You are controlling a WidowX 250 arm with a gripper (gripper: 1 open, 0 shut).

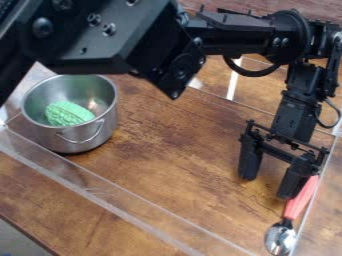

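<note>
My gripper (271,170) hangs at the right of the camera view, its two black fingers apart with nothing seen between them. Just beside and below it lies a metal spoon (281,237) with a red handle, bowl toward the near edge; the upper handle runs behind the right finger. A steel pot (100,95) stands at the left, holding a light green textured object (67,114).
The wooden table (167,180) has clear plastic edging along the front, left and right. Its middle is clear between the pot and my gripper. The black arm spans the top of the view.
</note>
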